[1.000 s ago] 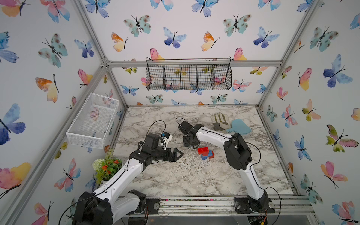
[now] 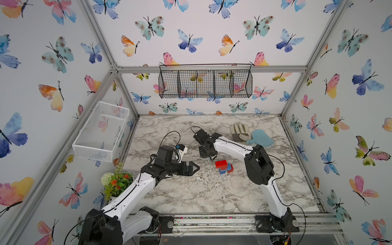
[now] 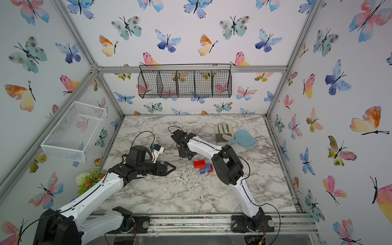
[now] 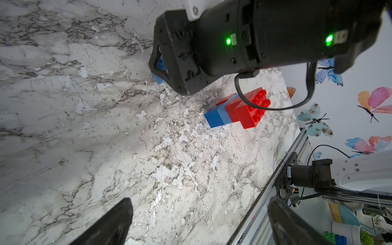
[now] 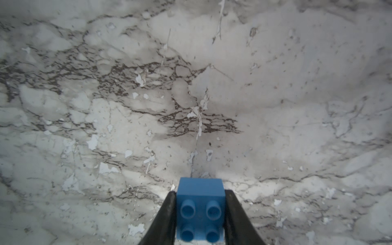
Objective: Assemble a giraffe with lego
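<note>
A blue brick [image 5: 200, 208] with its studs showing is pinched between the dark fingers of my right gripper. In the left wrist view, part of that blue brick [image 4: 159, 67] peeks out from the right gripper's tip, low over the table. Close by, a small build of red and blue bricks lies on the marble: its red brick [image 2: 221, 164] at one end and its blue brick [image 4: 213, 117] at the other. My left gripper [image 2: 194, 168] stands open left of the build; its fingers [image 4: 104, 224] sit wide apart with nothing between them.
A grey glove [image 2: 240, 132] and a light blue dustpan [image 2: 260, 138] lie at the back right. Left of the left arm stands a flower pot [image 2: 116, 183]. A black wire basket [image 2: 205, 83] hangs on the rear wall. The table's front is clear.
The right gripper has risen slightly. The left arm and the red and blue build have stayed put.
</note>
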